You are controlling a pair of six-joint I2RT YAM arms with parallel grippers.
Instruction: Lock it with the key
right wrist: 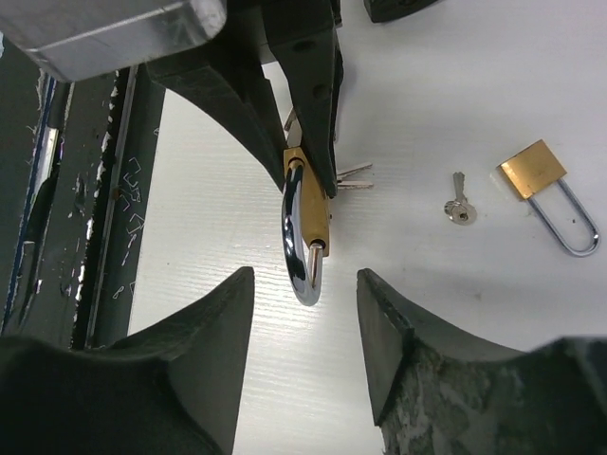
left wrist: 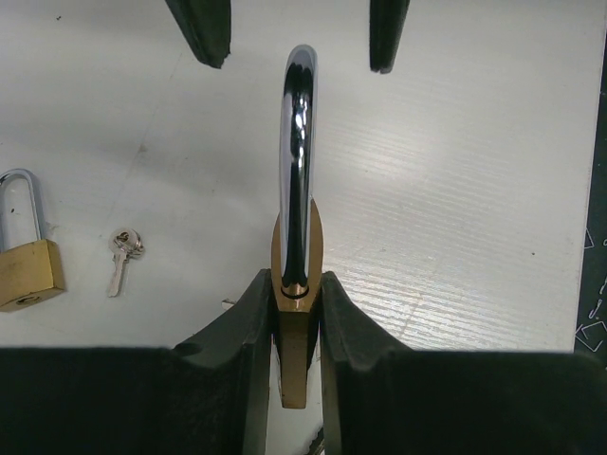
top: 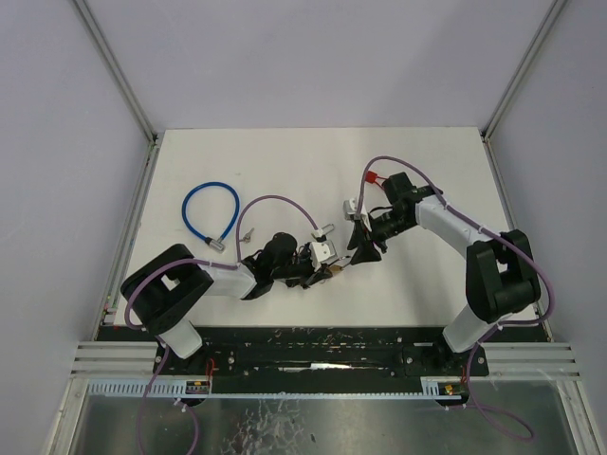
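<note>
A brass padlock (left wrist: pixel 294 303) with a chrome shackle stands upright in my left gripper (top: pixel 322 270), which is shut on its body. In the right wrist view the same lock (right wrist: pixel 313 213) hangs from the left fingers, shackle toward the right gripper. My right gripper stands just to the right in the top view, fingers apart, with the shackle tip between them, not gripped. A small key (right wrist: pixel 459 201) and a second padlock (right wrist: pixel 531 172) lie on the white table. More keys (right wrist: pixel 356 185) show partly behind the held lock.
A blue cable lock (top: pixel 211 185) lies at the back left and a red item (top: pixel 374 177) behind the right arm. The back of the table (top: pixel 266 152) is mostly clear. A dark edge (left wrist: pixel 593 284) borders the tabletop.
</note>
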